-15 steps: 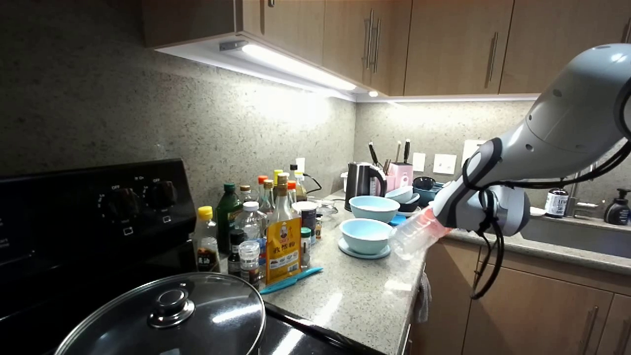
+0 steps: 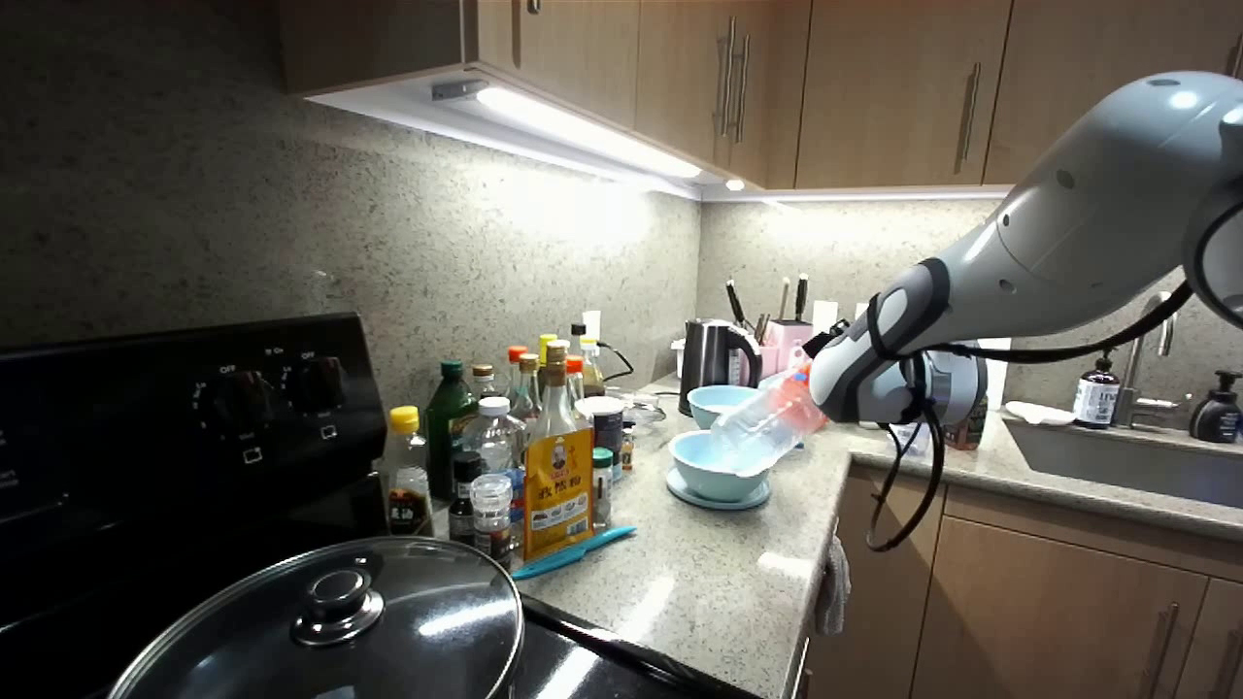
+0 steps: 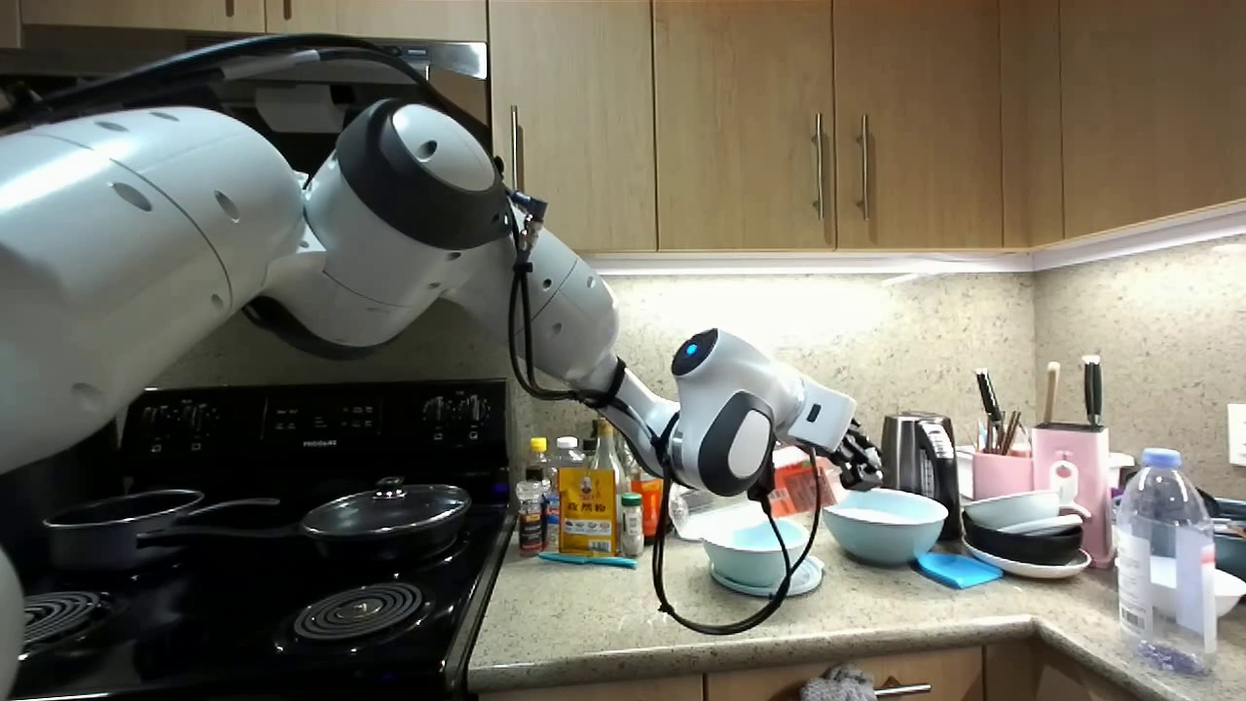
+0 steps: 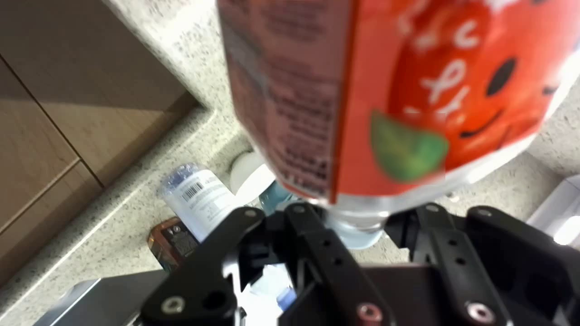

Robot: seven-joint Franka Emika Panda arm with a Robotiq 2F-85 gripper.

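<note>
A clear plastic container (image 2: 755, 433) with a red label is held by my gripper, which is shut on it. In exterior view 1 it is tilted, its clear end low over the nearer light-blue bowl (image 2: 707, 476); whether it touches the rim I cannot tell. That bowl (image 3: 748, 565) stands on a small pale-blue plate (image 3: 806, 579). Behind it is a larger light-blue bowl (image 3: 884, 537). The wrist view shows the container's red label (image 4: 380, 98) close up, hiding most of what lies beyond. What is inside either bowl does not show clearly.
Several seasoning bottles and a yellow packet (image 2: 558, 491) crowd the counter left of the bowls, with a blue knife (image 2: 571, 552) in front. A black kettle (image 3: 919, 473) and pink knife block (image 3: 1081, 467) stand behind. The counter's front stretch is clear.
The arm has swung left in exterior view 1, carrying the container from beside the nearer bowl to over it. My grip on it appears unchanged, and the bowls have stayed put.
</note>
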